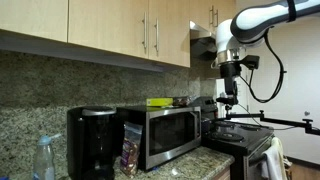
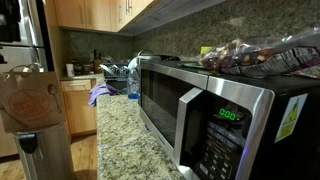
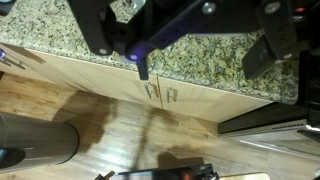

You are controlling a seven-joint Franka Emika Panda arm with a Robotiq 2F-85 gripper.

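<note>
In exterior view 1, my gripper hangs in the air to the right of the silver microwave, pointing down. The wrist view looks down past the open gripper, its dark fingers wide apart with nothing between them. Below lie the speckled granite counter and light wooden cabinet doors. The microwave door is shut, and a green clock glows on its panel in exterior view 2. The gripper does not show in that view.
Left of the microwave stand a snack bag, a black coffee maker and a clear bottle. A stove is at the right. Packages lie on the microwave. A metal bin stands on the floor.
</note>
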